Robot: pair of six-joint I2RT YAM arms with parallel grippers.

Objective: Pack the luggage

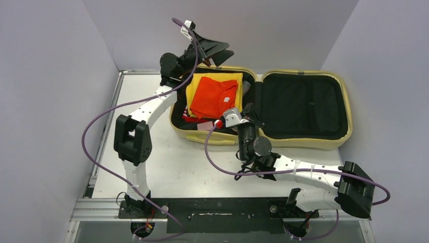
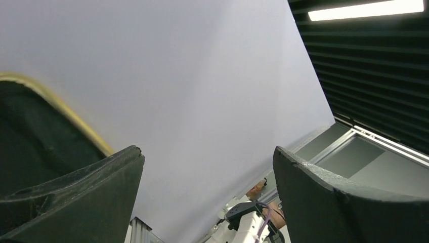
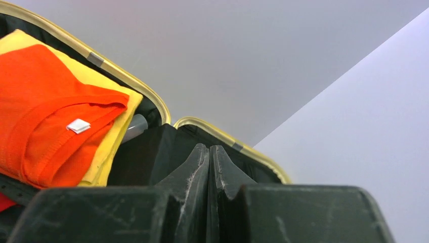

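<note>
The yellow suitcase (image 1: 222,140) lies fully spread on the white table, its lid (image 1: 349,114) flat to the right with the dark lining up. In the packed half lie a folded yellow cloth (image 1: 232,77) and an orange-red shirt (image 1: 208,96) on top of it. A pink block (image 1: 204,126) shows near the front edge. My right gripper is shut, its tips together with nothing between them, over the hinge side of the case; the lid lies beyond and outside its fingers. Above the case's back left corner, my left gripper stands wide open and empty.
Walls stand close at the back and both sides. A clear bottle-like item (image 3: 135,126) rests beside the cloths in the packed half. Bare table (image 1: 202,172) shows in front of the case. The lid's inside looks empty.
</note>
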